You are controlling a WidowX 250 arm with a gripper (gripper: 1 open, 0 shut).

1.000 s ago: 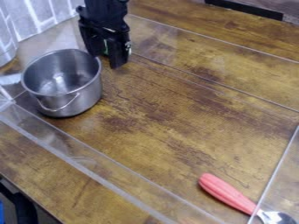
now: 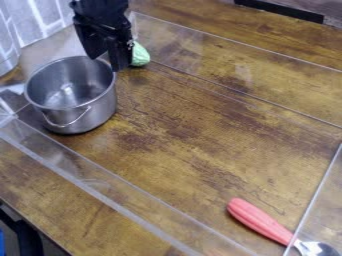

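The black gripper [image 2: 107, 50] hangs at the upper left, above and just behind a steel pot [image 2: 70, 98]. A pale green object [image 2: 139, 54] lies right beside the gripper, partly behind it. Whether the fingers are open or shut, or hold anything, is hard to make out.
A pink-handled utensil [image 2: 263, 222] lies at the lower right. The wooden table [image 2: 227, 120] is mostly clear. Clear plastic edges cross the left and right sides. A dark ledge runs along the back right.
The gripper has moved up and to the left, uncovering more of the green object behind it. The pot and utensil are unmoved.
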